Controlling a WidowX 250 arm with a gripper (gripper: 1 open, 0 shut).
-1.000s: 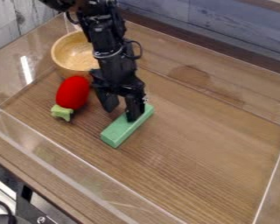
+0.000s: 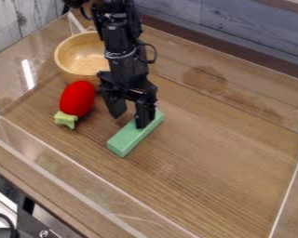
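Note:
The black gripper (image 2: 130, 112) reaches down from the top centre, open, over the upper end of a green bar (image 2: 131, 139) lying on the wooden table. Whether its fingers touch the bar is unclear. A red object (image 2: 78, 97) lies to the left of the gripper, with a small pale green piece (image 2: 66, 120) at its lower end.
A yellow bowl (image 2: 74, 56) stands behind the red object at the upper left, close to the arm. The right side and front of the wooden table (image 2: 226, 139) are clear. A dark cable (image 2: 3, 223) shows at the lower left corner.
The gripper and arm have shifted very slightly. The objects on the table look unmoved.

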